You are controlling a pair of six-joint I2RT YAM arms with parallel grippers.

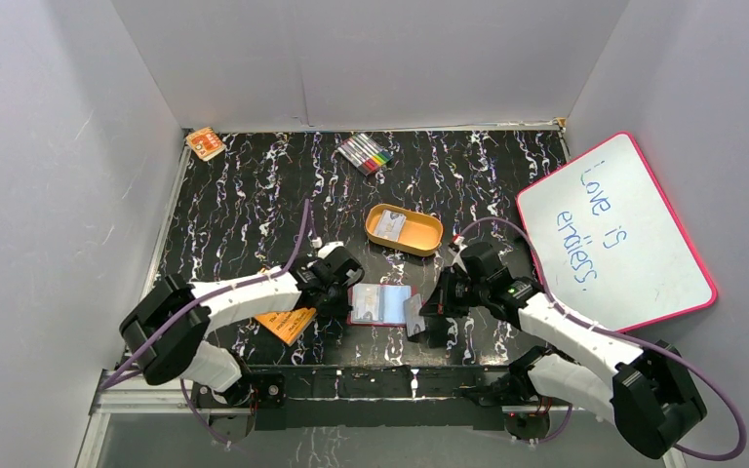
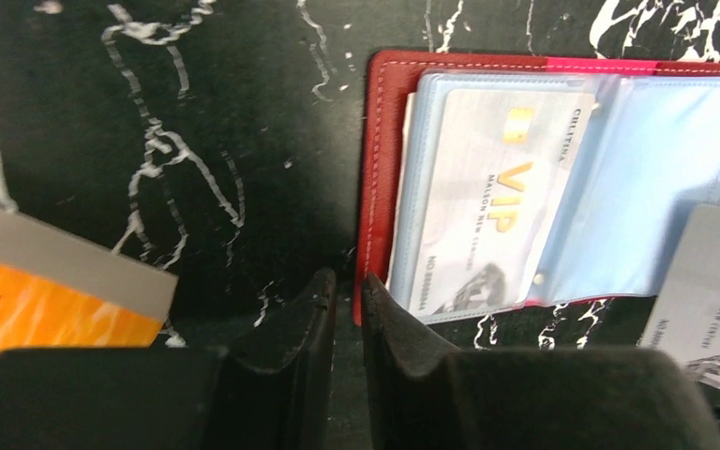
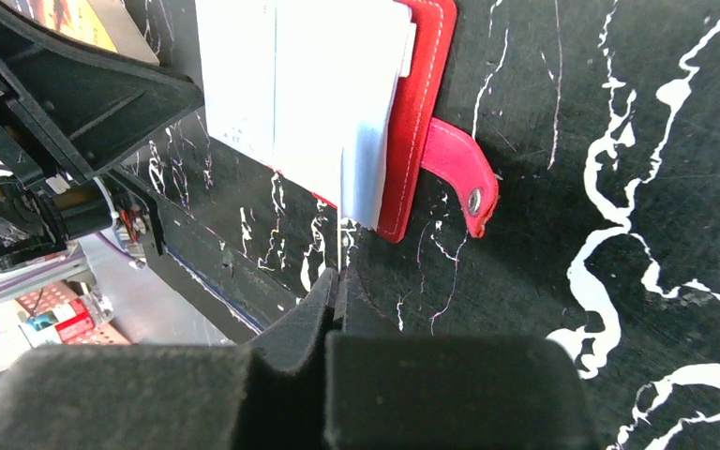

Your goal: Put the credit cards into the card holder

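Observation:
The red card holder [image 2: 382,169] lies open on the black marble table, clear sleeves up, a VIP card [image 2: 487,197] in its left sleeve. My left gripper is at the holder's left edge, fingertips slightly apart; whether that edge is between them is unclear. My right gripper is shut on a silver VIP card, seen edge-on in the right wrist view, beside the holder's right part.
An orange tray [image 1: 414,234] with cards stands behind the holder. An orange booklet [image 1: 283,327] lies front left, markers [image 1: 366,153] at the back, a whiteboard [image 1: 614,234] at the right.

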